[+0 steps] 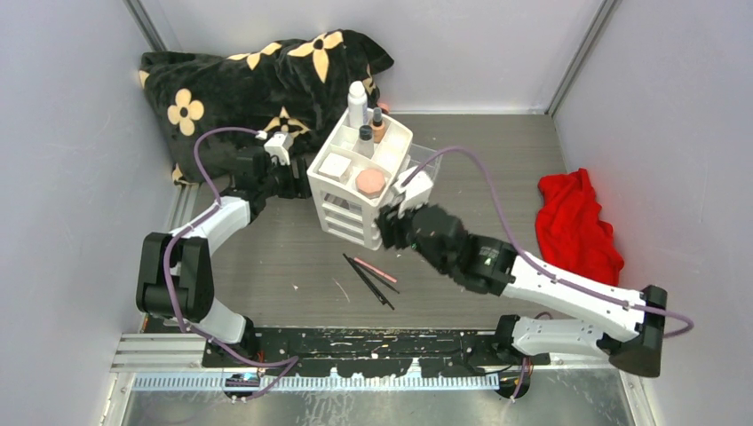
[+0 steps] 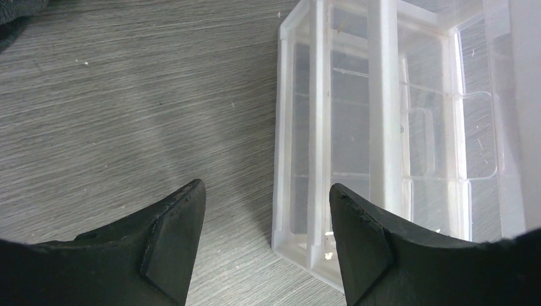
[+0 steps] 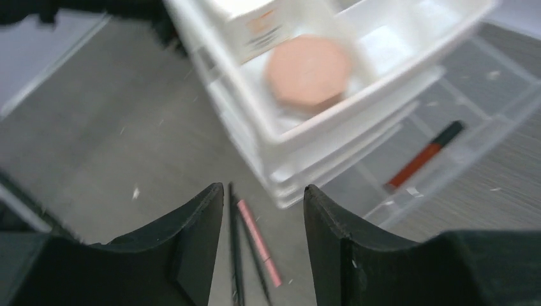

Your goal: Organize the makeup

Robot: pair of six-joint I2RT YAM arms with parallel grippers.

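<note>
A white organizer (image 1: 346,224) with clear drawers stands mid-table. Its top tray holds a white spray bottle (image 1: 358,104), two small bottles, a white box (image 1: 335,167) and a peach octagonal compact (image 3: 311,69). On the right side a clear drawer (image 3: 367,186) is pulled out, and a red tube with a black cap (image 3: 426,156) lies inside it. Three dark pencils (image 1: 366,280) and a pink pencil (image 1: 376,270) lie in front. My left gripper is open at the organizer's left side, empty. My right gripper is open and empty above the organizer's front right corner.
A patterned dark cushion (image 1: 257,98) fills the back left. Red cloth (image 1: 579,229) lies at the far right. Bare table surrounds the pencils and the area right of the organizer.
</note>
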